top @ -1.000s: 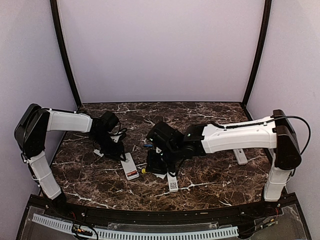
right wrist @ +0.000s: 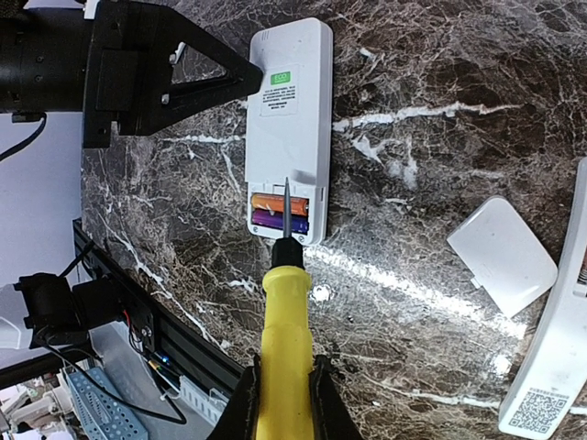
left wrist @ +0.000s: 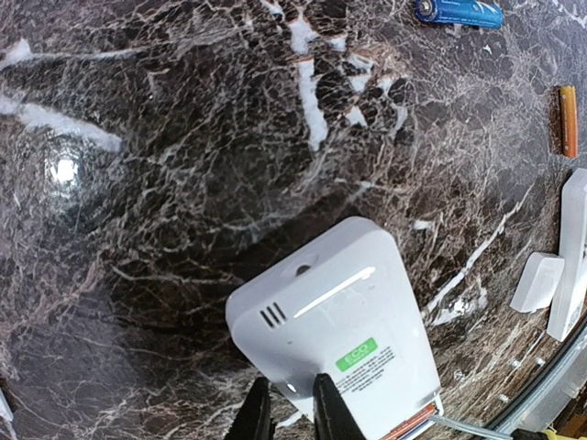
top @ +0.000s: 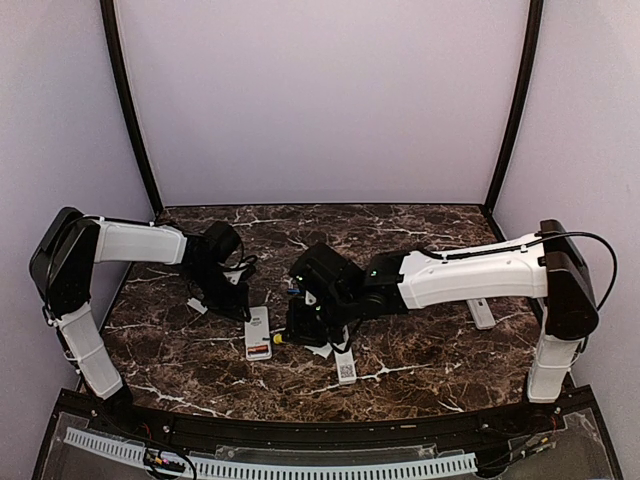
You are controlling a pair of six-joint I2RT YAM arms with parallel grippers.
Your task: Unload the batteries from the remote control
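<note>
The white remote control point(top: 257, 318) lies back up on the marble table, its compartment uncovered. In the right wrist view, an orange battery point(right wrist: 266, 203) and a purple battery point(right wrist: 266, 219) sit side by side inside. My right gripper is shut on the yellow handle of a screwdriver point(right wrist: 286, 321); its thin metal tip reaches over the batteries, but whether it touches them is unclear. At the remote's left edge, near the closed end, my left gripper stands part open, with a gap between its dark fingers.
A blue battery point(left wrist: 463, 11) and an orange-brown battery point(left wrist: 569, 121) lie loose on the table. A white cover point(right wrist: 504, 257) rests beside a second remote point(right wrist: 550, 367). Another white item point(top: 481, 313) lies at the right. The back of the table is clear.
The remote's compartment end has swung left, so it lies straighter in the top view. My right gripper and the screwdriver have shifted left. The left arm has barely moved.
</note>
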